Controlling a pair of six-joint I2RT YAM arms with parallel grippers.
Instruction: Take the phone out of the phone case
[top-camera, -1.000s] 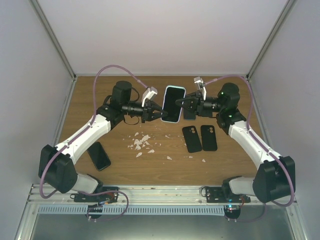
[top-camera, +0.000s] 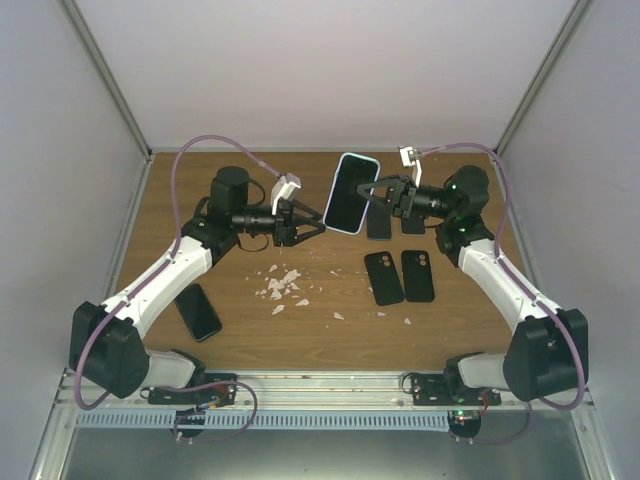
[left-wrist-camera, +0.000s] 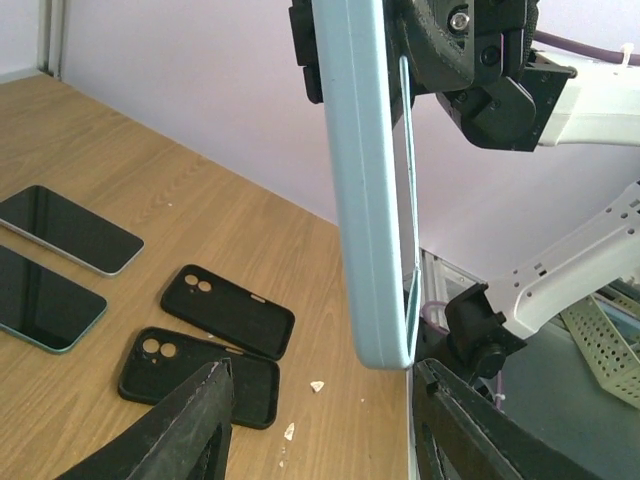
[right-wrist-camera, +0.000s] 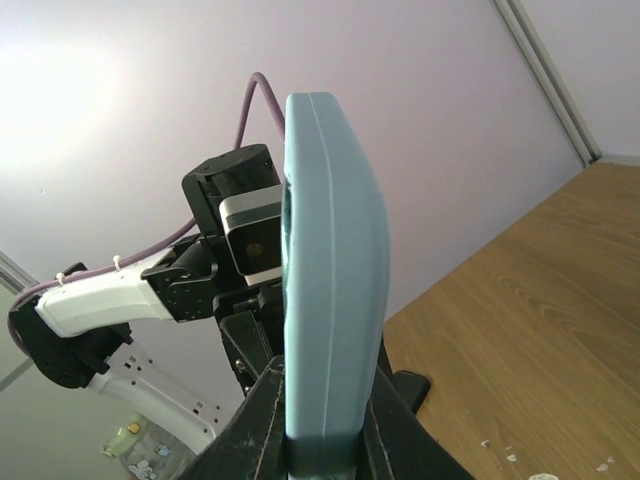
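A phone (top-camera: 347, 200) in a pale blue case is held upright above the table by my right gripper (top-camera: 382, 195), shut on it near its right side; in the right wrist view the case's edge (right-wrist-camera: 330, 280) fills the middle. A thin gap or loose strip shows along the case's edge in the left wrist view. My left gripper (top-camera: 310, 222) is open just left of the phone's lower end, its fingers below the case with nothing visible between them.
Black cases (top-camera: 384, 278) (top-camera: 418, 276) lie right of centre; phones (left-wrist-camera: 68, 228) lie behind them, and another (top-camera: 198, 312) at the front left. White flakes are scattered mid-table.
The right gripper has moved the phone slightly right and up. The left gripper has drawn back to the left from the phone's lower end and opened.
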